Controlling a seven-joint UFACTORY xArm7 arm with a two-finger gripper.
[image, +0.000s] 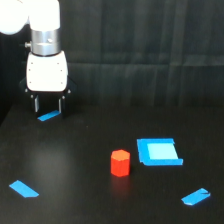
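At the upper left, a white robot arm with its gripper hangs low over the black table, just above a blue piece lying flat. The two dark fingers stand apart, and whether anything is between them is hard to tell. A red hexagonal block stands at the middle. To its right lies a blue square with a pale inner square.
A blue strip lies at the lower left and another small blue piece at the lower right. The table's middle and front are largely clear. A dark curtain hangs behind.
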